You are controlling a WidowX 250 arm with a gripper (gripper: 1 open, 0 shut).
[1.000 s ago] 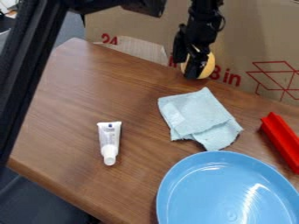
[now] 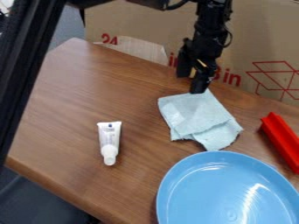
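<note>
My black gripper [image 2: 198, 77] hangs at the top middle of the camera view, in front of the cardboard and low over the back of the table, just above a folded pale blue cloth [image 2: 198, 120]. It is open. Whether anything is behind its fingers is hard to tell; a small light patch shows beside it. A white tube [image 2: 108, 143] lies at the left, and a blue plate [image 2: 228, 197] fills the lower right.
A red object [image 2: 281, 142] lies at the right edge of the wooden table. A cardboard wall [image 2: 263, 44] with red print runs along the back. The table's left part is otherwise clear.
My gripper has shifted slightly down and forward, toward the cloth. The yellow round thing seen behind it earlier is now mostly hidden. The tube, cloth and plate have not moved.
</note>
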